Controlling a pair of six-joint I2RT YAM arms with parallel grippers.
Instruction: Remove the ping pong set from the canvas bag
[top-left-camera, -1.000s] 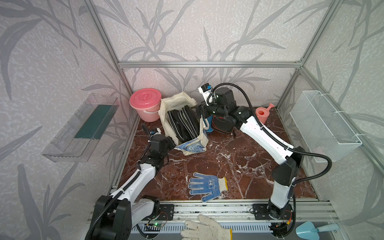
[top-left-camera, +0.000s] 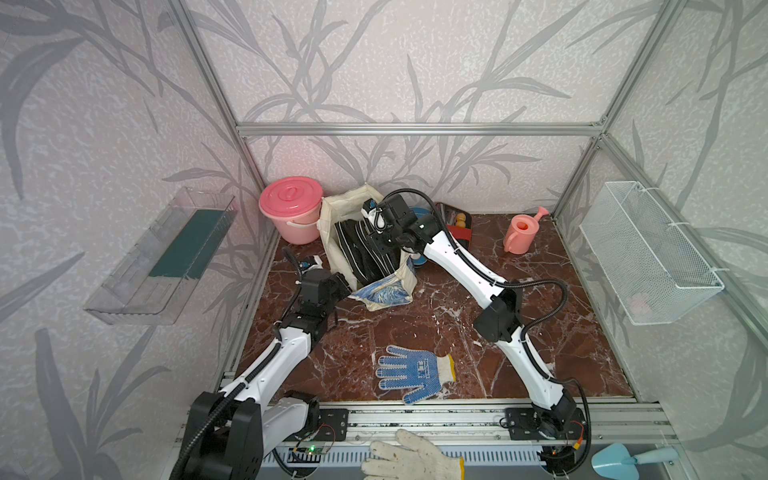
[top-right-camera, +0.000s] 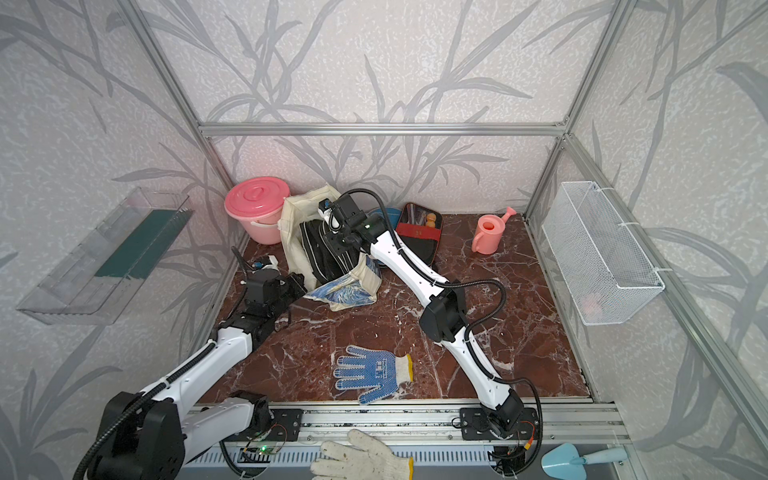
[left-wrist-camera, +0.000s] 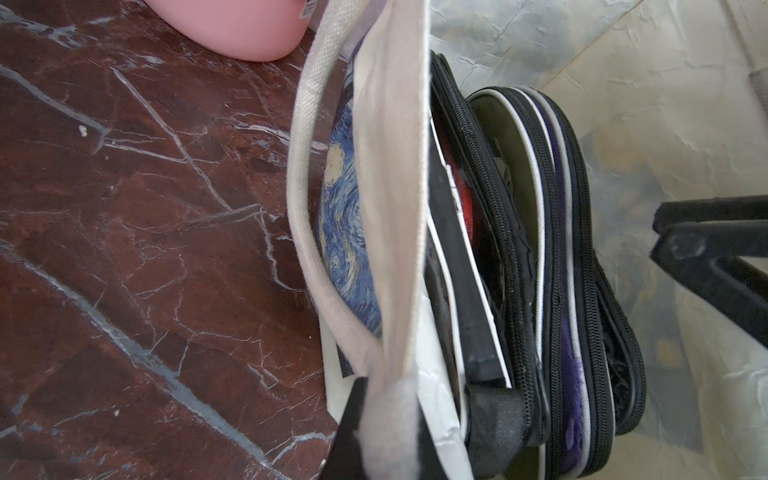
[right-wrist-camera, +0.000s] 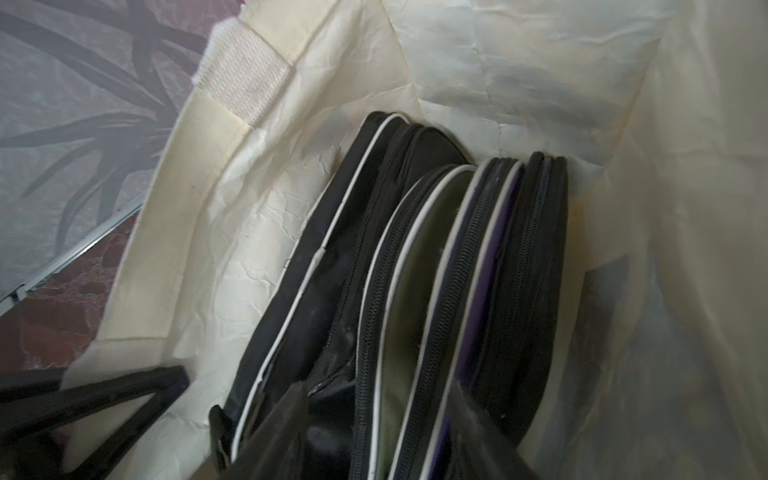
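Observation:
The cream canvas bag stands open at the back left, its blue painted side facing front. Upright inside it are several black zip cases with white piping; one shows purple fabric. My left gripper is shut on the bag's near-left rim, cloth between its fingers. Over the bag's mouth, my right gripper points down with fingers apart. Its blurred fingertips straddle the tops of the middle cases; whether they touch cannot be told. The right arm partly covers the cases in both top views.
Behind the right arm, a black and red case with orange balls lies beside a blue item. A pink lidded bucket stands left of the bag, a pink watering can at right. A blue glove lies in front; centre-right is clear.
My right gripper has moved left from the bag's right rim to over the cases, and its arm has swung left. The left arm, bag and cases look unmoved.

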